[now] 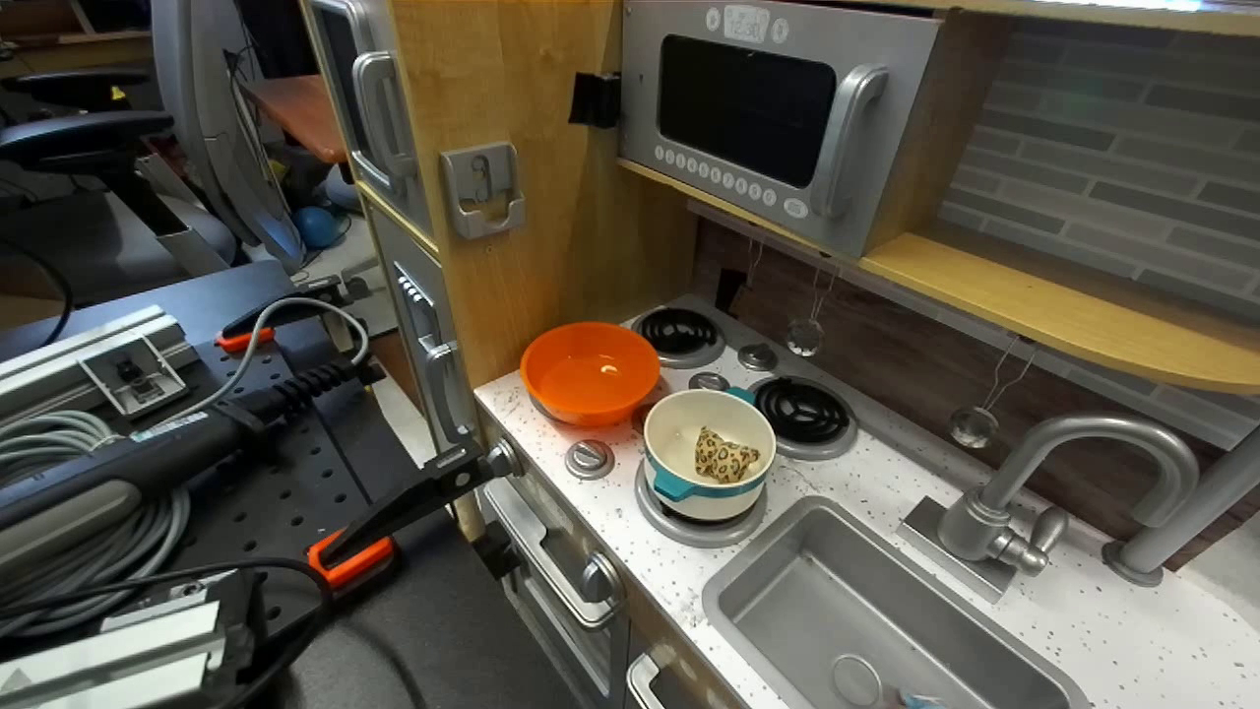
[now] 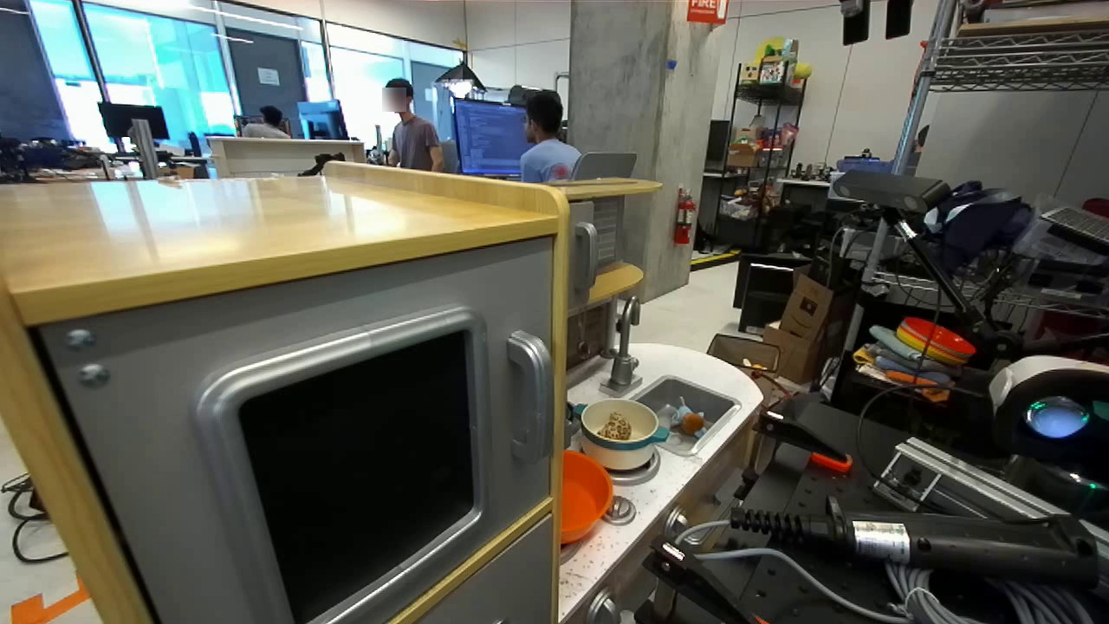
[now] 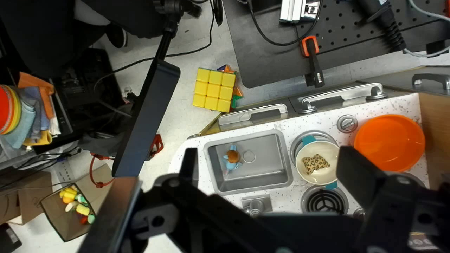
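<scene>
In the wrist view my gripper is open, its dark fingers wide apart and nothing held between them, high over the counter. A leopard-print cloth piece (image 1: 723,456) lies inside the cream and teal pot (image 1: 670,431), which sits on the front burner. Left of it in exterior view 1 stands an empty orange bowl (image 1: 591,373). The grey sink (image 3: 270,181) holds a small blue and brown plush toy (image 3: 232,156). Of the exterior views, only exterior view 2 shows the gripper, its fingertips at the top edge.
A curved faucet (image 1: 1069,443) rises behind the sink, and a microwave (image 1: 756,106) with a shelf overhangs the back of the counter. The tall cabinet (image 2: 301,437) borders the bowl's side. A black table (image 1: 413,626) with cables stands in front.
</scene>
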